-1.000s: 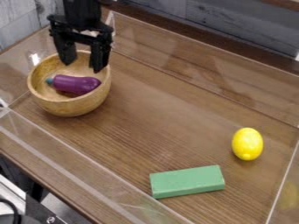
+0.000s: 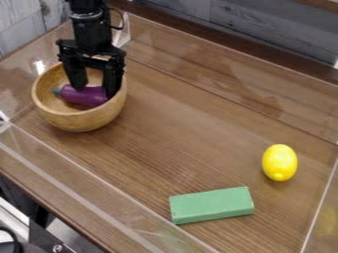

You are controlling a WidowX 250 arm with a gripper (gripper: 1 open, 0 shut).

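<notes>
My black gripper [image 2: 90, 69] is at the upper left, its open fingers lowered into a round wooden bowl [image 2: 82, 118] around a purple object [image 2: 85, 97]. The purple object, with a pale teal tip at its left, lies inside the bowl; the fingers partly hide it. Whether they touch it is unclear.
A yellow oval object [image 2: 279, 162] lies at the right. A green block [image 2: 211, 205] sits near the front. The middle and upper right of the wooden surface are clear, with edges along the left and right.
The gripper has moved down, deeper into the bowl over the purple object. The bowl and the other objects look unmoved.
</notes>
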